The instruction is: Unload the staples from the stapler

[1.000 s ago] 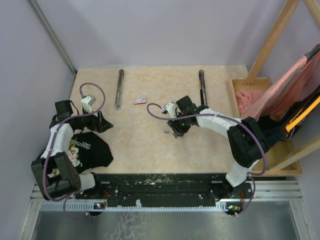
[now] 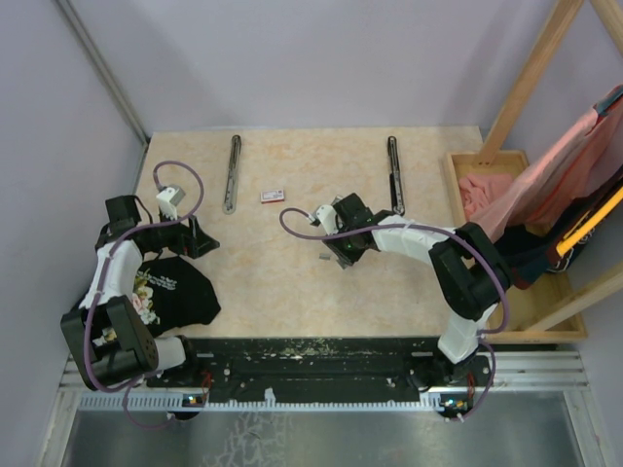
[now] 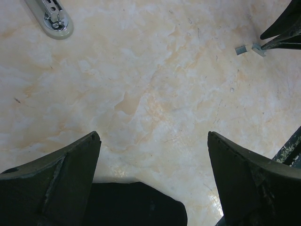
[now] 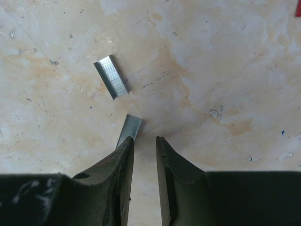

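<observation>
Two short grey staple strips lie on the table: one staple strip lies free, and the nearer staple strip is partly covered by the left finger of my right gripper. That gripper is part open, its fingertips close together with bare table showing between them. A long opened stapler lies at the back left, its end showing in the left wrist view. Another long opened stapler lies at the back right. My left gripper stands wide open, empty, over the left of the table.
A small red and white box lies at the back middle. Black cloth covers the front left. At right stands a wooden box with cloth inside. The table's front middle is clear.
My right gripper has moved a little left and toward the front, nearer the staple strips. The left arm and both staplers have stayed put.
</observation>
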